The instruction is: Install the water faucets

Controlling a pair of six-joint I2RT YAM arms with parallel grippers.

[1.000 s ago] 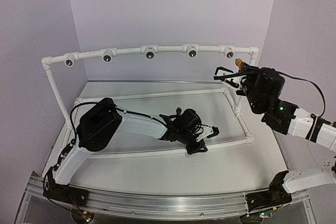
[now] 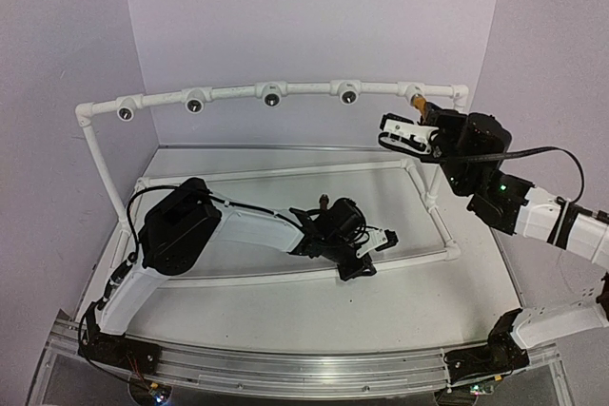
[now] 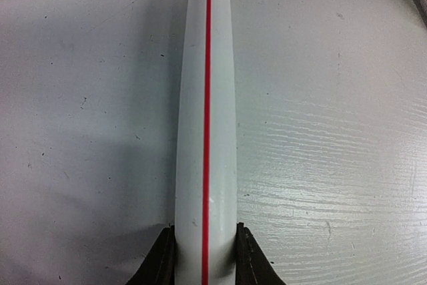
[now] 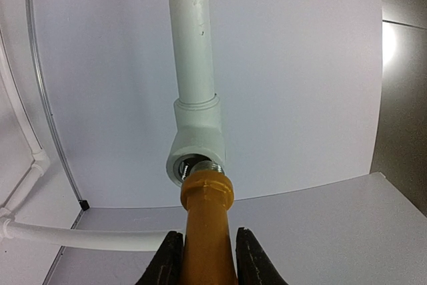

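My right gripper is shut on an orange faucet (image 4: 208, 215). The faucet's silver threaded end (image 4: 209, 165) overlaps the lower right part of the opening in a white tee (image 4: 200, 138), off the opening's centre; whether it has entered, I cannot tell. In the top view, that tee (image 2: 411, 88) is the rightmost on the upper pipe, with the faucet (image 2: 419, 102) up against it. My left gripper is low at the frame's front, shut on a white pipe (image 3: 220, 118) with a red stripe.
Several other tees along the upper pipe (image 2: 309, 88) have dark, empty openings facing forward. The frame's right upright and corner elbow (image 2: 461, 92) stand close beside the right gripper. Bare board (image 2: 266, 316) lies in front of the lower frame.
My right gripper has carried the faucet up and left, from below the rightmost tee to its opening. The left arm has stayed still.
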